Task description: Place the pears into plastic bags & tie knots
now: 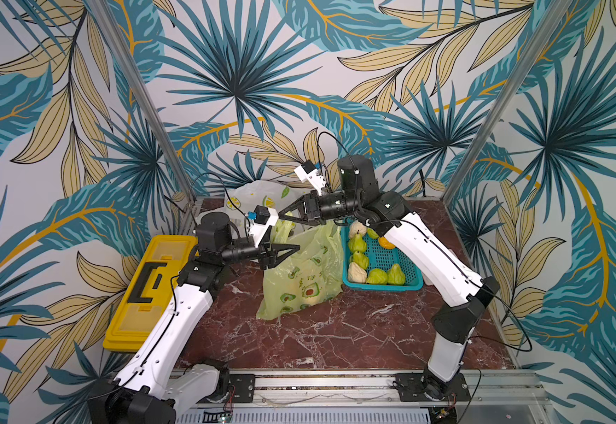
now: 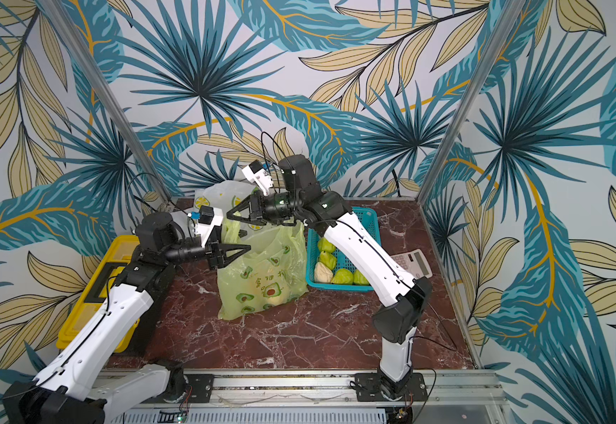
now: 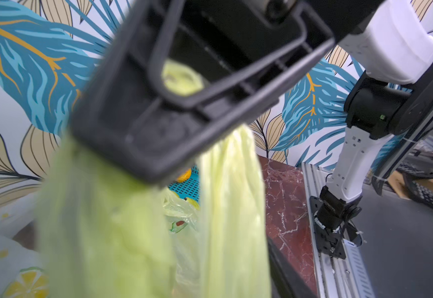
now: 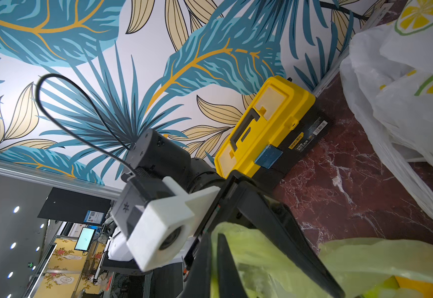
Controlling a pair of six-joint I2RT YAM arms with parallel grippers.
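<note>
A thin green plastic bag (image 1: 301,279) with avocado prints hangs at the middle of the table, with a rounded pale bulge low inside it. My right gripper is shut on a strip of the bag's upper part. My left gripper (image 1: 292,251) stands partly open at the bag's left side. In the left wrist view, green plastic (image 3: 112,223) drapes under and behind one large finger (image 3: 132,119) of my right gripper, while a finger of my left gripper shows at the lower right. Pears (image 1: 395,274), green and some pale, lie in a blue-green basket (image 1: 412,281) to the right.
A white bag with lemon prints (image 1: 255,192) lies behind the green one. On the left is a yellow-lidded toolbox (image 1: 170,247). A calculator (image 2: 414,263) rests right of the basket. The front of the marble table (image 1: 308,339) is clear. Both grippers are close together.
</note>
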